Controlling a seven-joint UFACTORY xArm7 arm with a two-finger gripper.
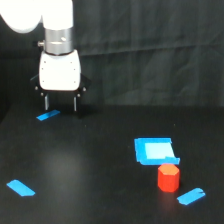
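Observation:
My white arm comes down from the top left, its gripper (60, 101) hanging open above the dark table, just over and beside a short blue strip (48, 115). A blue square piece with a pale centre (157, 150) lies on the right half of the table. A red hexagonal block (168, 178) stands just in front of it.
More blue strips lie at the front left (21, 188) and at the right (191, 197). The middle of the dark table (100, 170) is clear. A dark curtain closes off the back.

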